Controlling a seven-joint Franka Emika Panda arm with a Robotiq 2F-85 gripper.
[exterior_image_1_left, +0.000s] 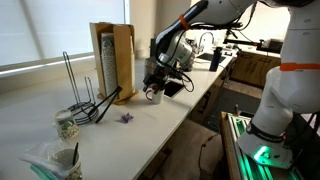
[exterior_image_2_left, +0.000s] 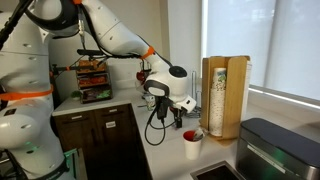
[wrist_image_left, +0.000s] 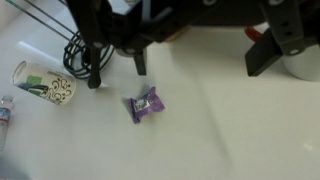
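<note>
My gripper is open, with no object between its fingers in the wrist view. In the first exterior view the gripper (exterior_image_1_left: 165, 82) is low over the counter, close to a white cup (exterior_image_1_left: 155, 97). That cup (wrist_image_left: 302, 64) appears beside the right finger in the wrist view, partly hidden by it. The second exterior view shows the cup (exterior_image_2_left: 192, 147) upright, with something reddish at its top. A small purple-wrapped item (wrist_image_left: 147, 104) lies on the white counter, and in the first exterior view the item (exterior_image_1_left: 126, 118) is left of the cup.
A tall brown-and-white holder (exterior_image_1_left: 114, 60) stands behind the cup. Left of it are a wire rack (exterior_image_1_left: 84, 98) and a patterned can (exterior_image_1_left: 67, 125). A silver toaster-like box (exterior_image_2_left: 272, 153) stands near the cup. The counter in front is mostly clear.
</note>
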